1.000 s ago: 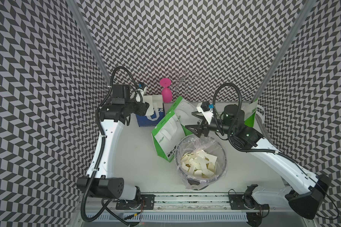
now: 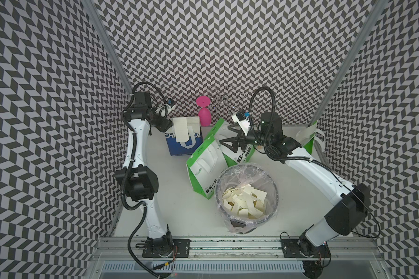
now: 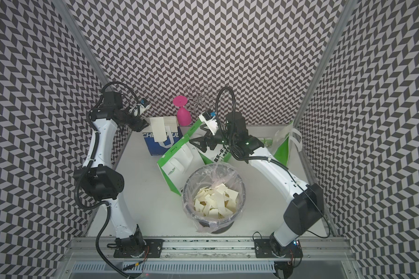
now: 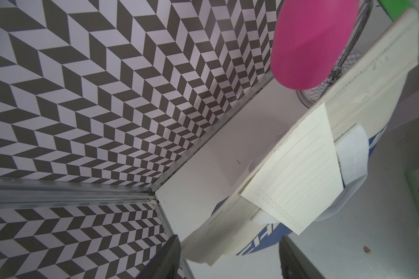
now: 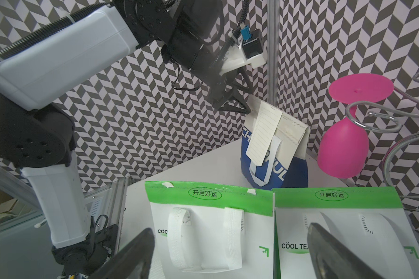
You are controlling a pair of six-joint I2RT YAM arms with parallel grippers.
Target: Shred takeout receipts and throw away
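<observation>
A pale lined receipt (image 4: 298, 172) hangs on the front of the blue and cream takeout bag (image 3: 160, 147) at the back left, beside its white handle. My left gripper is open, just left of that bag, with nothing between its fingers. My right gripper is open and empty, above the two white and green bags; a near one (image 2: 207, 165) and one behind it (image 2: 239, 155). The lined bin (image 2: 276, 195) stands at the front middle, holding many torn paper pieces (image 2: 244, 200).
A pink vase-like object (image 2: 204, 114) and a wire rack (image 2: 224, 100) stand at the back wall. Another green and white bag (image 3: 281, 144) is at the right, partly behind my right arm. Table at the front left is clear.
My left arm has reached back and left, uncovering the receipt on the blue bag. The right arm has moved back and slightly left, from near the bin to over the white bags.
</observation>
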